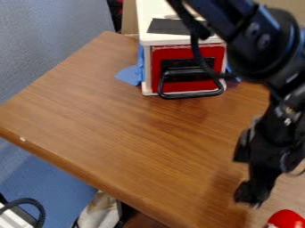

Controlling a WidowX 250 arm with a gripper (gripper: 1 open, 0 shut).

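Note:
My black gripper (252, 192) hangs low over the right side of the wooden table, pointing down. Whether its fingers are open or shut is hard to tell from this side. A red round object (286, 220) lies at the bottom right edge of the view, just below and right of the gripper, partly cut off. At the back stands a white box with a red front (169, 60), with a black handle across it.
Blue cloth (130, 75) shows beside the box. The middle and left of the table are clear. Beyond the left edge are a grey-blue surface and, at bottom left, a black looped item (37, 210) with white things.

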